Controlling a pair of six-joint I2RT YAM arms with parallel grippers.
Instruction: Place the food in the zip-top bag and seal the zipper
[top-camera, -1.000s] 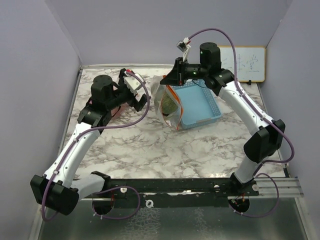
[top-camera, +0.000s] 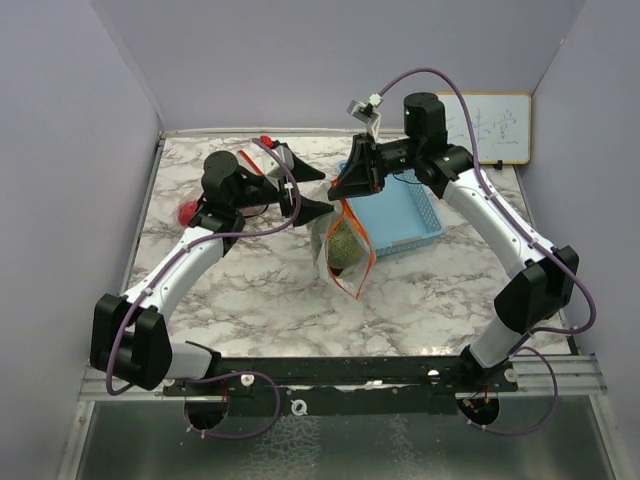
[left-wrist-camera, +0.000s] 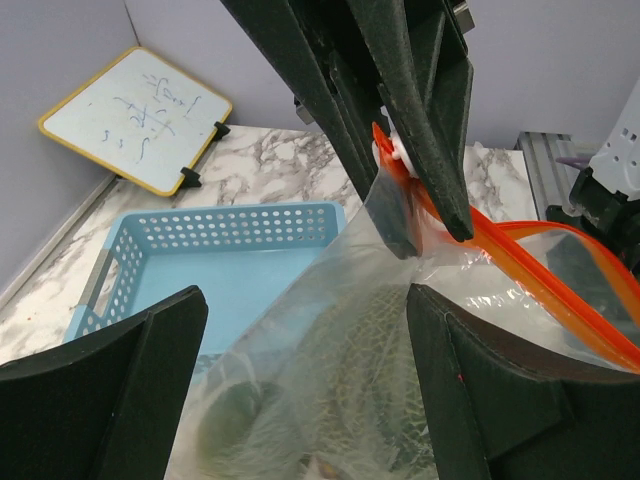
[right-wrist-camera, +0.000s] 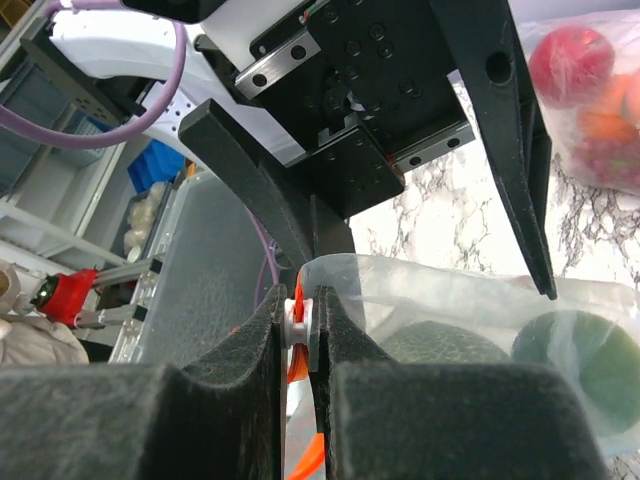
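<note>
The clear zip bag with orange zipper hangs upright in the middle, holding a green mesh-like item and, in the right wrist view, a darker green round piece. My right gripper is shut on the bag's top edge at the zipper. My left gripper is part open beside the bag's top, its fingers spread around the film just below my right fingers in the left wrist view.
A blue basket stands right behind the bag, a whiteboard at back right. A bag of red produce lies at the left behind my left arm. The front of the table is clear.
My left gripper has moved right and slightly toward the front to the bag, its fingers spread at the film. My right gripper and the bag have shifted slightly toward the front.
</note>
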